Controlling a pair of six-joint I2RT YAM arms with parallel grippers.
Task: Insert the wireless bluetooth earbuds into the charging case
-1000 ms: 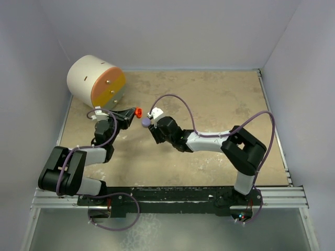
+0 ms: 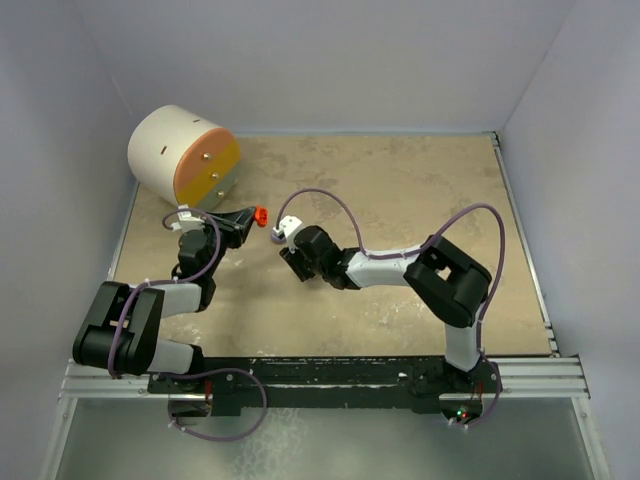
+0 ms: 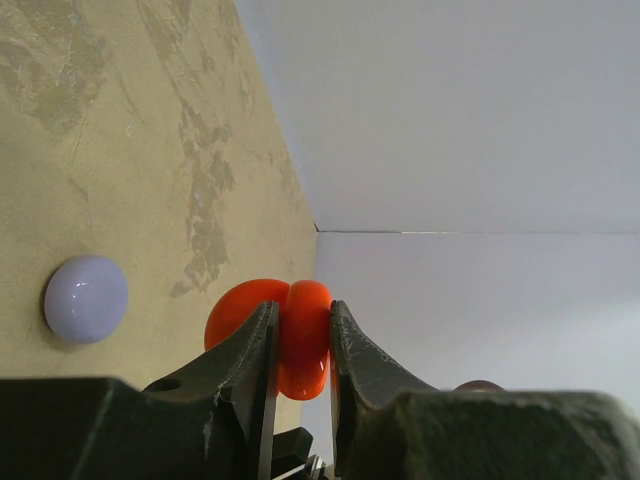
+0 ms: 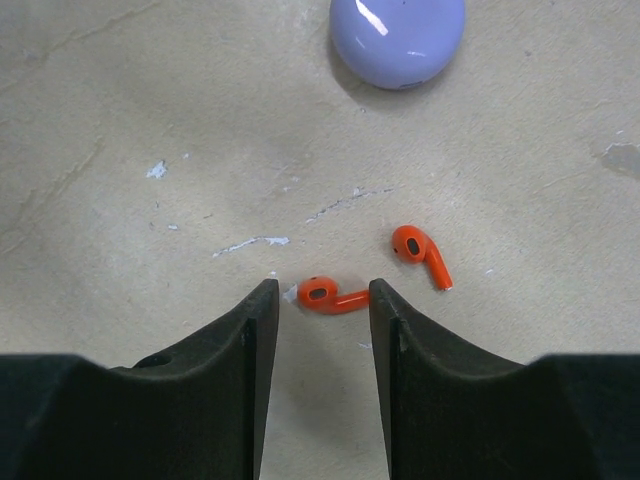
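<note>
A glossy red-orange case (image 3: 304,350) is clamped upright between the black fingers of my left gripper, which is shut on it above the table. Its open or closed state is hard to make out. Two small red earbuds lie loose on the table in the right wrist view. The nearer earbud (image 4: 320,293) appears between the fingertips of my right gripper, its stem pointing right. Those fingers are apart and grip nothing visible. The other earbud (image 4: 412,243) lies beyond and to the right, outside the fingers.
A smooth lavender rounded object (image 4: 398,40) rests on the table past the earbuds. In the top view, a white cylinder (image 2: 170,145) with an orange, yellow and grey drawer front stands at the back left. The table's right half (image 2: 430,190) is clear.
My right arm has shifted slightly left and toward the table's front, covering more of the lavender object. The left gripper and its red case have hardly moved, drifting slightly left.
</note>
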